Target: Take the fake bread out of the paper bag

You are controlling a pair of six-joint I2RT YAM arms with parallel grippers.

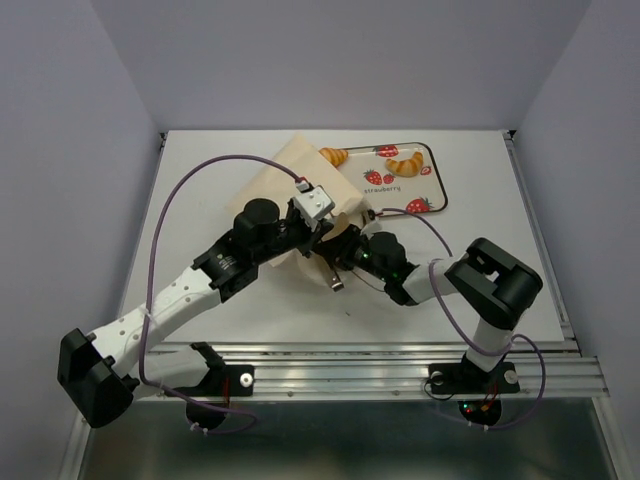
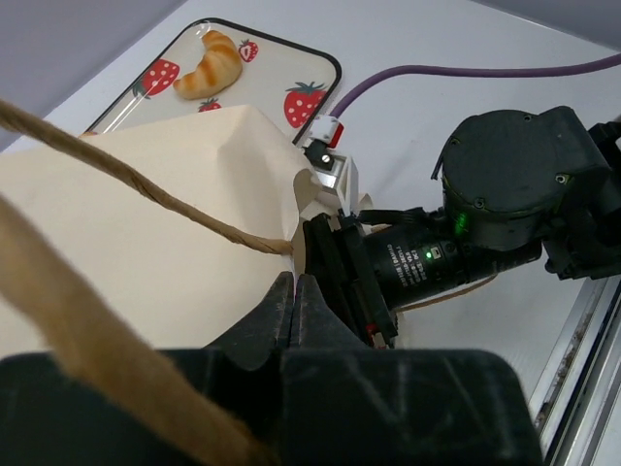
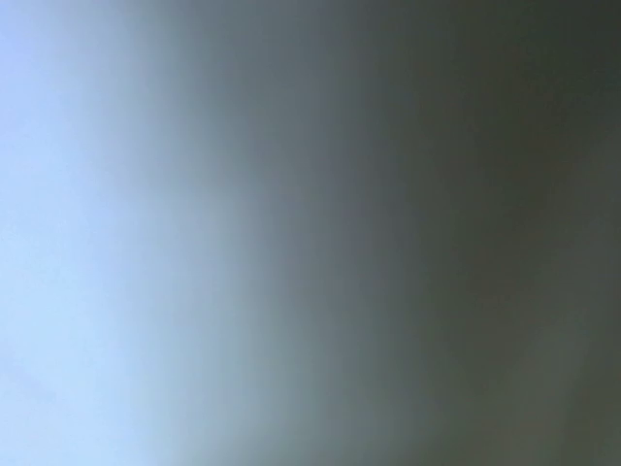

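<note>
The cream paper bag (image 1: 295,170) lies tilted under both arms, its twisted handle (image 2: 165,194) crossing the left wrist view. My left gripper is shut at the bag's rim, nothing visible between its fingers. My right gripper (image 1: 348,245) is pushed into or against the bag's opening beside it; its fingertips are hidden and the right wrist view is only a blur. Croissant-like breads (image 1: 405,165) (image 1: 334,155) are on the strawberry tray (image 1: 435,200), the left one partly behind the bag. What is inside the bag cannot be seen.
The tray stands at the back right of the white table (image 1: 490,200). The table's right part is otherwise clear; its front edge with a metal rail runs below both arms.
</note>
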